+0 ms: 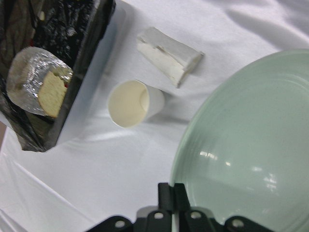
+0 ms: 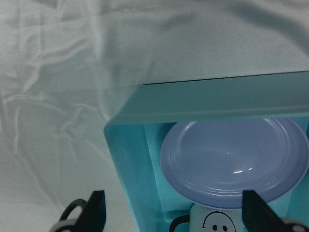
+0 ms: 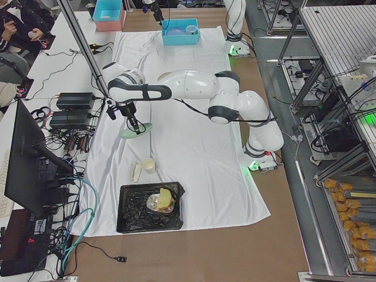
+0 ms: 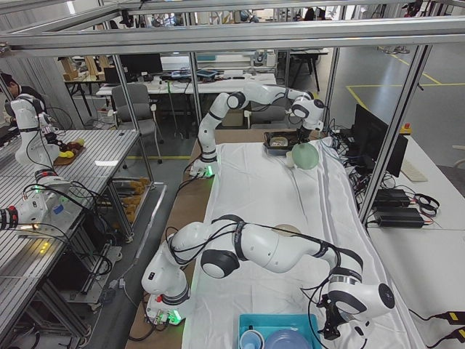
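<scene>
My left gripper is shut on the rim of a pale green plate point(image 1: 241, 140), held above the white cloth, away from the black-lined bin point(image 3: 129, 208). The bin holds foil and a yellowish bread-like piece point(image 1: 50, 94). A paper cup point(image 1: 128, 104) and a crumpled white packet point(image 1: 164, 53) lie beside it. My right gripper hangs open over the left part of a blue bin point(image 4: 272, 320), which holds a lilac plate point(image 2: 231, 154) and a mug with a face point(image 2: 212, 222).
A beige plate point(image 4: 287, 228) on the middle of the cloth is mostly hidden behind the arms. Much of the cloth is clear. A monitor and cables crowd the table's side.
</scene>
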